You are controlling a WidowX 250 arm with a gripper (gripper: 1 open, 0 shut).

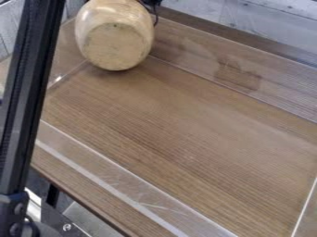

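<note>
A pale wooden rounded object (114, 37), like a pot or block with a flat round end facing the camera, is at the upper left of the wooden table. A small dark part, possibly of the gripper or a cable, shows behind its upper right side. The gripper itself cannot be made out, and whether anything holds the object is hidden.
A black vertical frame post (25, 111) runs along the left edge. The middle and right of the table are clear, with clear strips along its borders. A pale plank surface (260, 23) lies beyond the back edge.
</note>
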